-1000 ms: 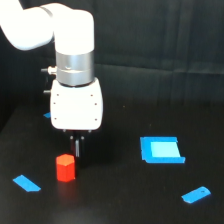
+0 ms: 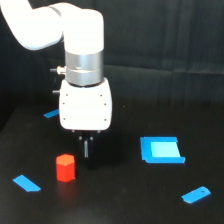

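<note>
A white robot arm reaches down from the upper left to my gripper [image 2: 86, 148], whose dark fingers hang above and behind a small red block [image 2: 66, 168] standing on the black table [image 2: 120, 200]. Whether the fingers are open or shut is hard to make out against the dark background; the red block is apart from them.
To the right lies a pale square [image 2: 164, 149] framed in blue tape [image 2: 146, 150]. Short blue tape strips [image 2: 26, 183] lie at the front left, at the front right [image 2: 196, 195] and at the back left. The table between the red block and the front right tape strip is clear.
My gripper has shifted to the right, away from the red block, which has stayed where it was.
</note>
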